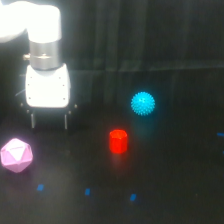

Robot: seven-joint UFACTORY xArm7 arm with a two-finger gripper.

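The white robot arm enters from the top left, its gripper (49, 121) pointing down with two thin dark fingers set apart and nothing seen between them. To the right of the gripper, a red hexagonal block (118, 141) stands on the dark surface. Lower left of the gripper lies a pink faceted ball (17, 155). A cyan spiky ball (142, 103) sits farther back, to the right.
Small blue marks (87, 191) dot the dark table (170, 170) along the front and at the far right. The right side and foreground are otherwise clear.
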